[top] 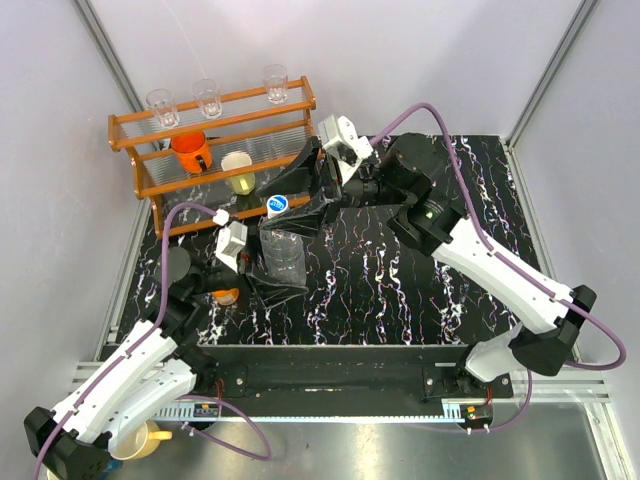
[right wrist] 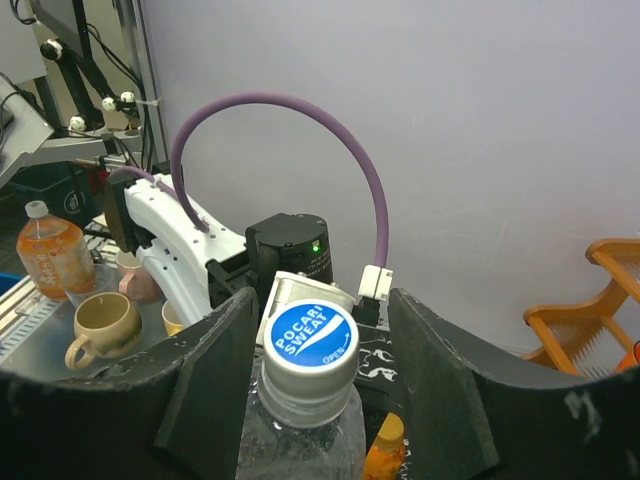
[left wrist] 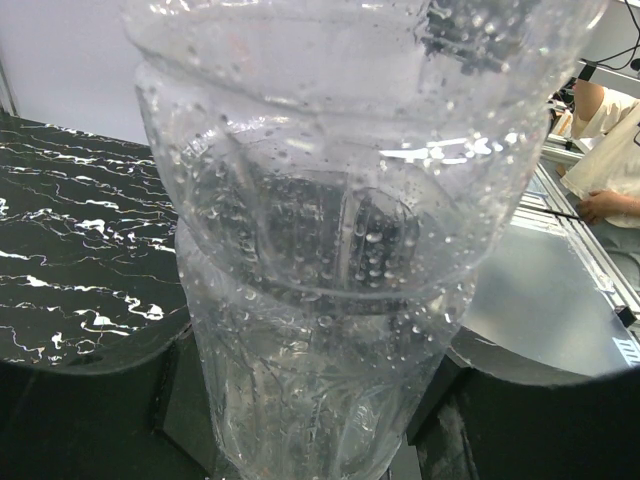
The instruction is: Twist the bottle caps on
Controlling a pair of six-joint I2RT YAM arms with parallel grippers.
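Note:
A clear plastic bottle (left wrist: 320, 270) with droplets on its wall fills the middle of the left wrist view. My left gripper (top: 262, 272) is shut on its body and holds it upright above the table. The white cap (right wrist: 310, 350), blue on top with "Pocari Sweat" lettering, sits on the bottle's neck. My right gripper is at the cap, its fingers (right wrist: 215, 385) standing part open on either side with a gap around it. Whether the cap is tight on the thread cannot be seen.
A wooden rack (top: 220, 140) with glasses, an orange mug (top: 191, 151) and a pale yellow cup (top: 238, 172) stands behind the bottle. An orange-capped bottle (right wrist: 386, 448) is low beside the left arm. The black marbled table (top: 390, 290) is clear at right.

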